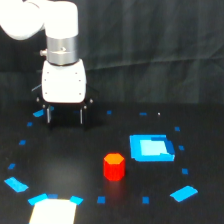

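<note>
The white robot arm hangs at the upper left, its gripper [64, 100] pointing down above the black table, its fingers dark against the dark background, so their state is unclear. A red block [113, 167] sits in the middle foreground. A blue square container [166, 147] with a pale inner area is at the right. A pale square [52, 211] lies at the bottom left edge, partly out of view.
Blue tape marks [183, 193] are scattered around the dark table [140, 195]. The area between the gripper and the red block is clear.
</note>
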